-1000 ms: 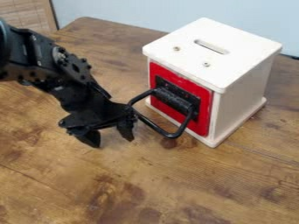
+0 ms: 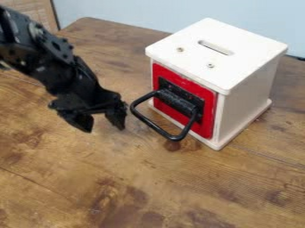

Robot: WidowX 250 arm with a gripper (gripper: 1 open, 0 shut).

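A white wooden box (image 2: 244, 85) with a slot on top stands on the wooden table, its red front panel (image 2: 210, 113) facing left. A black bar handle (image 2: 177, 134) juts out from a black plate on that panel. My black gripper (image 2: 99, 117) is open just left of the handle, low over the table, apart from it, with nothing seen between its fingers.
The wooden table (image 2: 131, 187) is clear in front and around the box. A pale wall is behind it, with a wicker-like object (image 2: 30, 9) at the back left.
My gripper has moved left and up, away from the handle. The box and its handle look unchanged.
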